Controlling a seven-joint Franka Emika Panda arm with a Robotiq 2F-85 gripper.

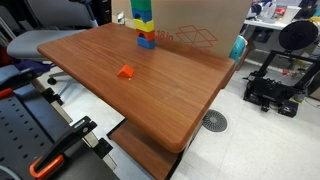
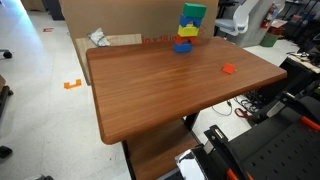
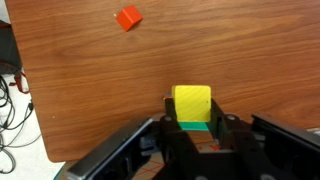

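Note:
In the wrist view my gripper is shut on a yellow block (image 3: 192, 100). A strip of a green block (image 3: 196, 126) shows just past the yellow block's edge; whether the two touch cannot be told. A stack of coloured blocks stands on the table, with a green block (image 2: 194, 11) highest in sight, a yellow one (image 2: 188, 30) lower and a blue one (image 2: 182, 47) at the base. Both exterior views leave my gripper out of sight. Away from the stack, a small orange-red piece (image 1: 126, 71) lies alone on the wood.
The brown wooden table (image 1: 165, 98) has wide clear room in front of the stack. A pale upright board (image 1: 200, 25) stands behind it. In the second exterior view, a crumpled white item (image 2: 98, 38) sits at the table's far edge.

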